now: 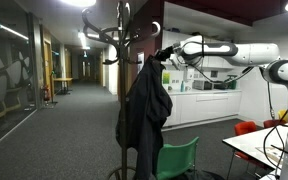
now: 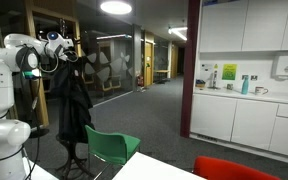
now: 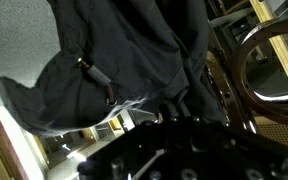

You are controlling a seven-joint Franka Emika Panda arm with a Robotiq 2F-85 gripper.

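Observation:
A dark coat (image 1: 150, 110) hangs down beside the tall wooden coat stand (image 1: 123, 80). At the coat's top, my gripper (image 1: 161, 54) is shut on its cloth, with the arm stretched in from the right. The second exterior view has the coat (image 2: 73, 105) below the raised arm, close against the stand. Seen from the wrist, the dark cloth (image 3: 129, 50) with a toggle fastening fills much of the picture, and the stand's curved wooden hooks (image 3: 249, 60) lie to the right. The fingertips are hard to make out in the dark there.
A green chair (image 1: 177, 158) stands near the coat's lower end. The white table (image 2: 169, 168) and a red chair (image 2: 229, 168) are on the robot's side. White kitchen cupboards (image 2: 234, 118) line the back, and the corridor floor (image 1: 74, 125) is open.

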